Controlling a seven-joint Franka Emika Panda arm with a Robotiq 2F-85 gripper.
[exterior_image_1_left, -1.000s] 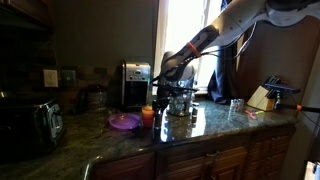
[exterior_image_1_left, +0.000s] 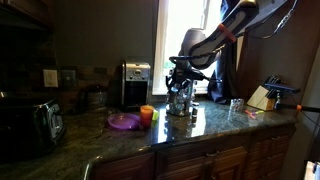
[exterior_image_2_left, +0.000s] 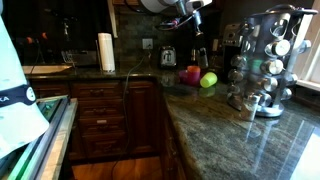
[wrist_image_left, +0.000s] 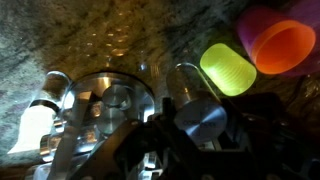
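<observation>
In the wrist view a small jar with a silver lid (wrist_image_left: 201, 118) sits between my fingers, its clear glass body pointing away from me over the counter. My gripper (exterior_image_1_left: 178, 73) is shut on it, held in the air above the counter close to the spice rack (exterior_image_1_left: 180, 103). In exterior view 2 my gripper (exterior_image_2_left: 197, 28) hangs high, left of the silver rack (exterior_image_2_left: 265, 62) with its several round-lidded jars. The rack's round metal top (wrist_image_left: 115, 97) lies to the left of the held jar in the wrist view.
A yellow-green cup (wrist_image_left: 228, 68) and a red-orange cup (wrist_image_left: 281, 45) stand near the jar. A loose jar (exterior_image_2_left: 250, 107) stands before the rack. A purple plate (exterior_image_1_left: 124, 121), a toaster (exterior_image_1_left: 136, 85) and a knife block (exterior_image_1_left: 262, 99) also occupy the counter. The counter's front is clear.
My gripper has risen and moved right in exterior view 1, from low beside the cups to above the spice rack. The cups and plate have not moved.
</observation>
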